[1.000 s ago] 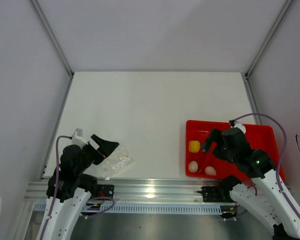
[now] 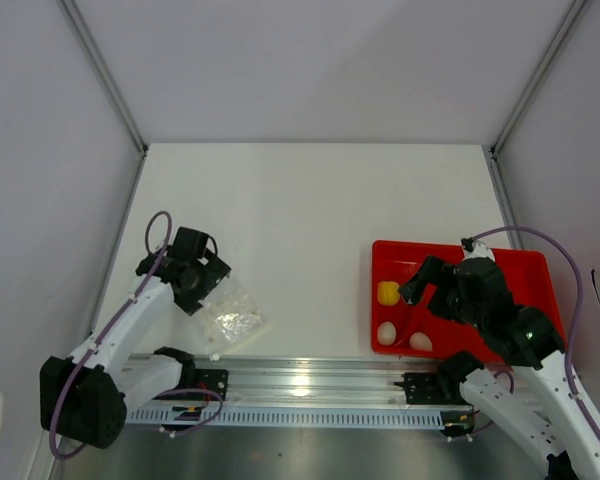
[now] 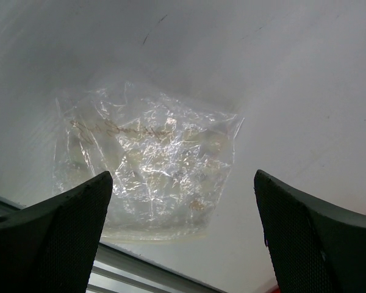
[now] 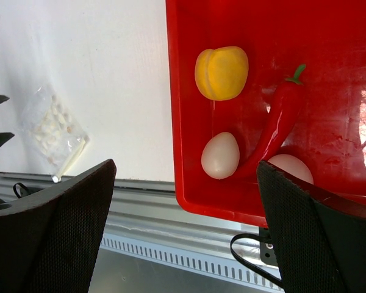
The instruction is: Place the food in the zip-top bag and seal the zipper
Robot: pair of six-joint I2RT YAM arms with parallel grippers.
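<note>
A clear zip top bag [image 3: 152,165] lies flat on the white table at the left; in the top view the bag [image 2: 230,318] is partly covered by the left gripper. My left gripper [image 2: 208,290] hovers over its far left part, open and empty. The right gripper [image 2: 415,290] hangs above the red tray's left side, open with nothing between its fingers. Inside the red tray [image 4: 177,122] are a yellow food piece [image 4: 221,73], a red chili pepper [image 4: 279,119] and two egg-like pieces, one egg [image 4: 221,155] left of the pepper, another egg [image 4: 291,168] partly behind a finger.
The white table [image 2: 300,220] is bare between bag and tray and toward the back. A metal rail [image 2: 300,370] runs along the front edge, close to both bag and tray. Walls stand at the left, right and back.
My left arm has reached forward, and its gripper has turned from pointing across the table toward pointing down near the bag. The right arm has barely moved. Bag and food lie as before.
</note>
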